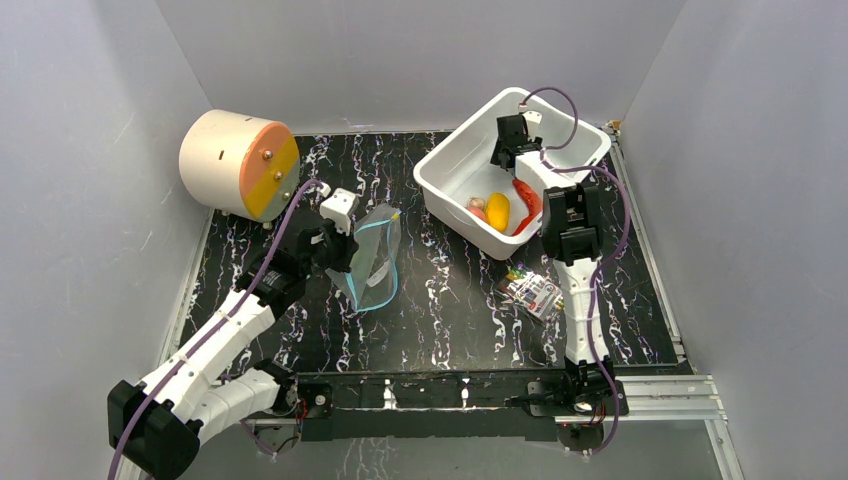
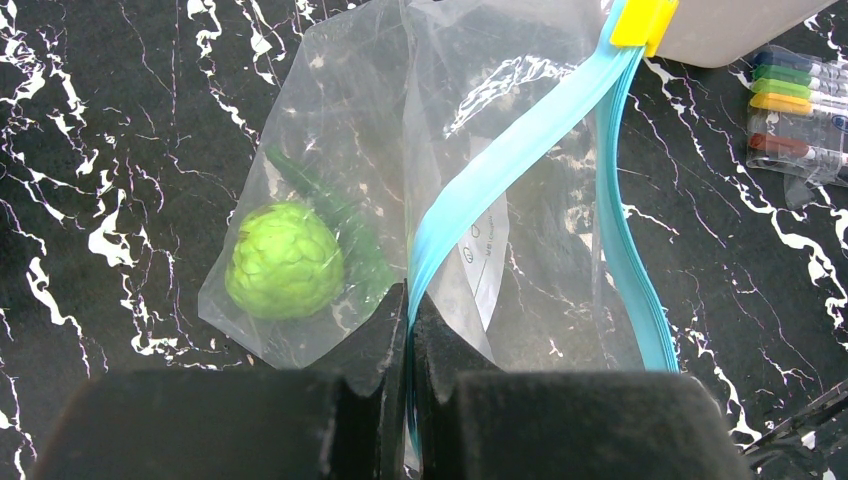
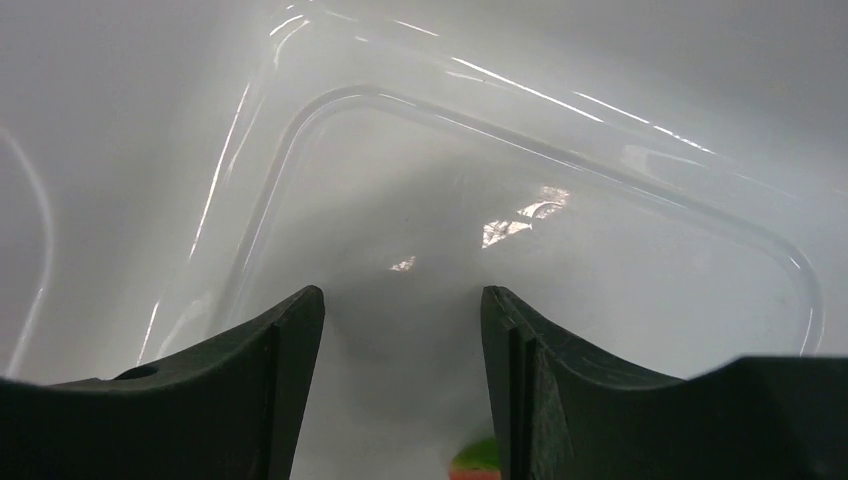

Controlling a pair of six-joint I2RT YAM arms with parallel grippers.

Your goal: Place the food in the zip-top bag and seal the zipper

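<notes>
The clear zip bag (image 1: 375,260) with a blue zipper and yellow slider (image 2: 640,22) lies left of the white bin (image 1: 450,160); a green artichoke (image 2: 283,262) and a long green item (image 2: 350,225) show inside it. My left gripper is shut on the bag's zipper edge. My right gripper hangs inside the bin, fingers apart over bare bottom, with a bit of green and red (image 3: 474,460) at the lower edge. The bin holds a yellow food (image 1: 497,210), a red pepper (image 1: 529,198) and a pinkish round item (image 1: 476,208).
A pack of markers (image 1: 530,293) lies below the bin. A white cylinder with an orange and yellow face (image 1: 220,160) stands at the back left. The table centre between bag and markers is clear.
</notes>
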